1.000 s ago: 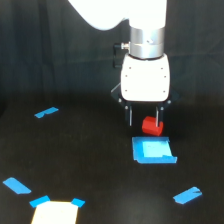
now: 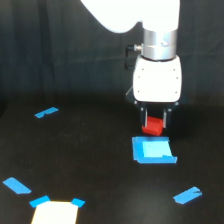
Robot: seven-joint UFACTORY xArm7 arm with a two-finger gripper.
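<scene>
A small red block (image 2: 153, 126) lies on the dark table, just behind a light-blue square (image 2: 156, 149) bordered with blue tape. My gripper (image 2: 155, 118) points down from the white hand, its dark fingers close about the block's upper part. Against the black background their edges are faint, so whether they press on the block cannot be made out. The block still appears to rest at table level.
Strips of blue tape mark the table at the back left (image 2: 46, 112), the left (image 2: 16, 186) and the front right (image 2: 187, 195). A pale square (image 2: 54, 213) with blue tape corners is cut off by the front edge. The table's middle left is clear.
The hand has moved to the right and sits over the block; its fingers look nearer each other than before. The block and the taped squares have stayed where they were.
</scene>
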